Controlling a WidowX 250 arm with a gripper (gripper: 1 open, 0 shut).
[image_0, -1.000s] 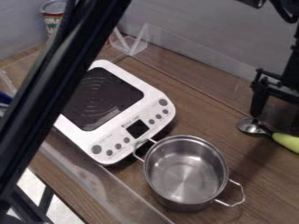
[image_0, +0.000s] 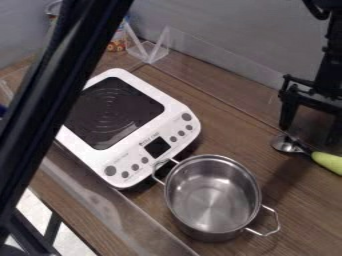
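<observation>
A stainless steel pot (image_0: 211, 195) with two side handles stands on the wooden counter, just in front of a white induction cooker (image_0: 131, 152) with a black top. At the right lies a ladle-like metal utensil (image_0: 287, 144) with a long yellow-green handle (image_0: 326, 161). The black gripper (image_0: 306, 100) is at the right edge, above and behind the utensil; whether its fingers are open or shut I cannot tell.
A clear bag and a container sit at the back left. A dark robot arm crosses the left side. Bare counter (image_0: 221, 115) lies between the cooker and the right side.
The gripper and arm at the right have moved slightly, toward the left and down in the view. The pot, cooker and utensil have not moved.
</observation>
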